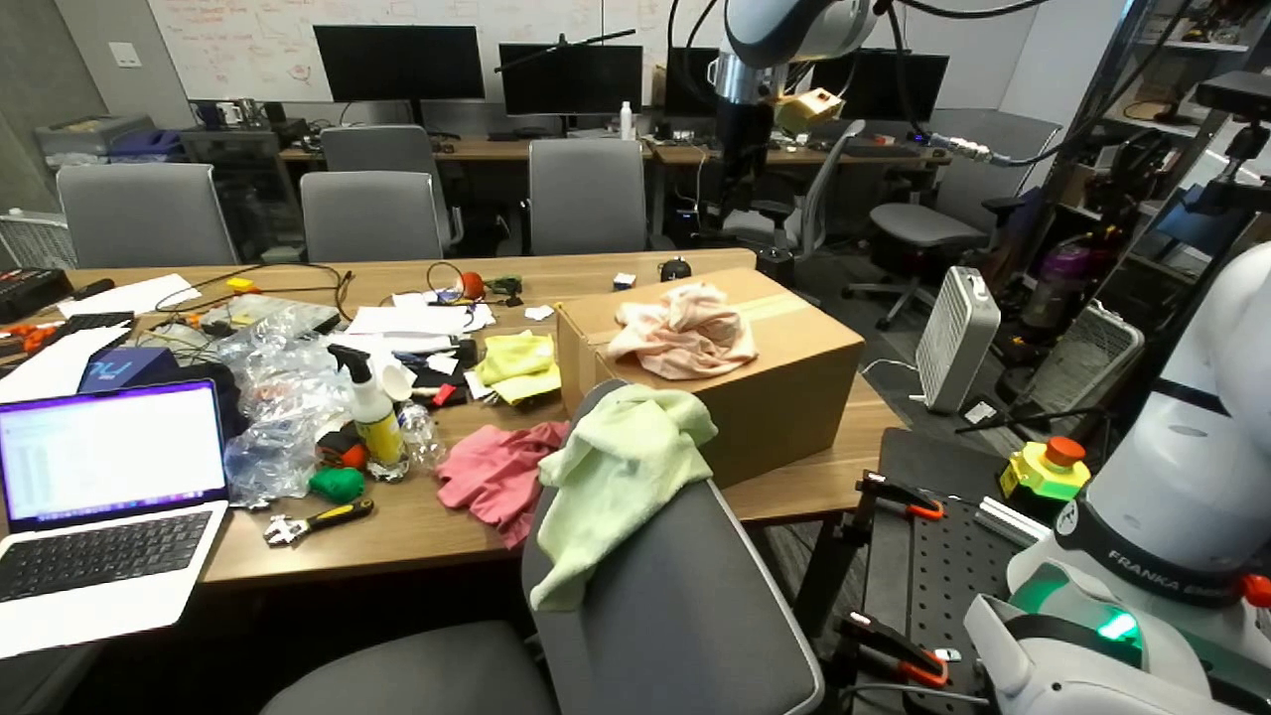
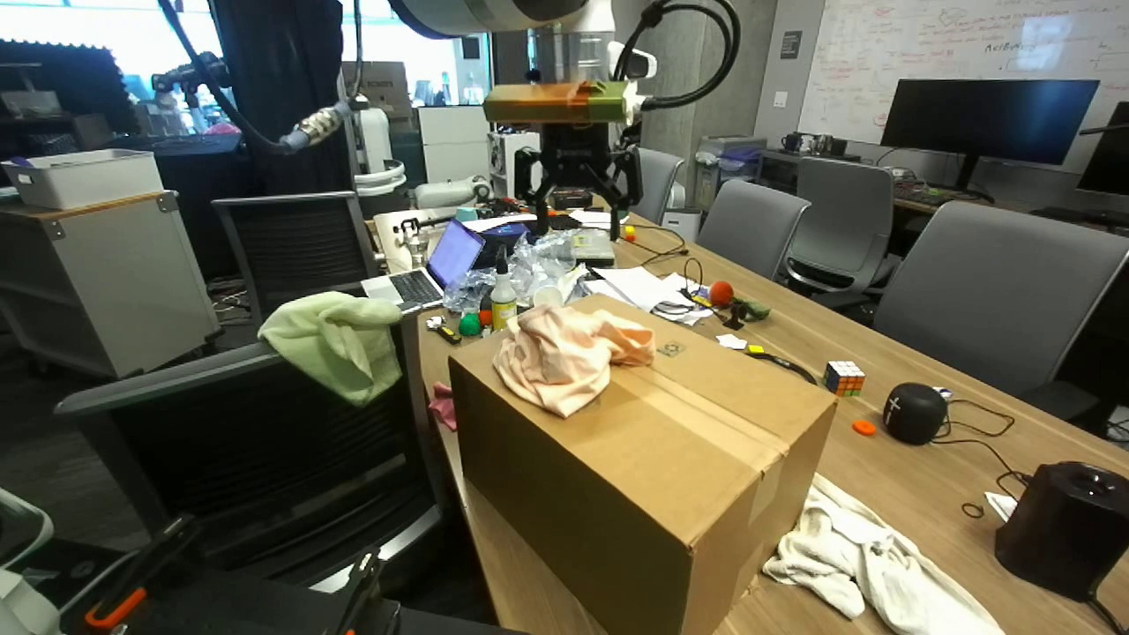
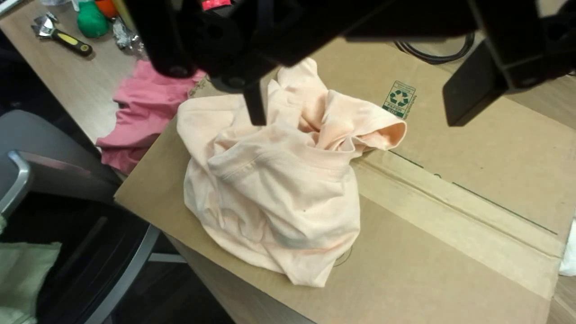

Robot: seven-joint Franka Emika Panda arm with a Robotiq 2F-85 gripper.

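A crumpled peach cloth (image 3: 281, 189) lies on top of a large cardboard box (image 2: 656, 444). Above it, clear of the cloth, hangs my gripper (image 2: 579, 227), open with nothing between its fingers. In the wrist view its dark fingers reach down from the top, one overlapping the far side of the cloth. On the table beside the box is a pink cloth (image 1: 506, 477). A light green cloth (image 1: 626, 477) drapes over a chair back, and a yellow cloth (image 1: 519, 364) rests behind the pink one. Beyond the box's other end is a white cloth (image 2: 878, 561).
The chair (image 1: 679, 584) stands close against the table's front edge. Plastic wrap (image 1: 286, 393), a spray bottle (image 1: 374, 417), a wrench (image 1: 319, 522) and a laptop (image 1: 107, 500) crowd the table's left. A black speaker (image 2: 915, 413) and a puzzle cube (image 2: 843, 377) sit behind the box.
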